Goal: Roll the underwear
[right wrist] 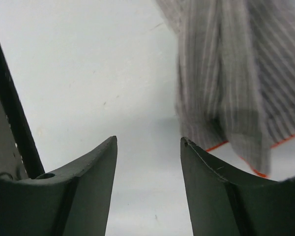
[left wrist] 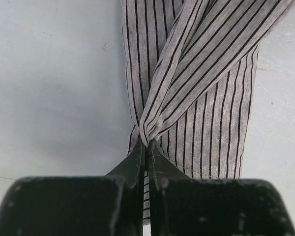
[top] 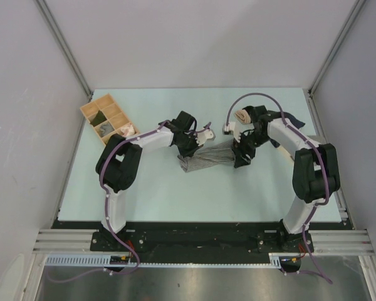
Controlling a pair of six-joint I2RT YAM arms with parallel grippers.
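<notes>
The grey black-striped underwear [top: 207,160] lies bunched in the middle of the white table. At its left end my left gripper [top: 188,152] is shut, tips down on a gathered fold; in the left wrist view the fold [left wrist: 164,83] runs up from the shut fingertips [left wrist: 147,150]. My right gripper [top: 241,157] is over the right end of the garment; in the right wrist view its open fingers [right wrist: 149,142] are empty, just beside a blurred end of the cloth [right wrist: 241,98] with red edging.
A wooden compartment box [top: 109,116] with small cloths sits at the back left. Beige and dark folded cloths [top: 242,116] and other items lie at the back right. The front of the table [top: 182,200] is clear.
</notes>
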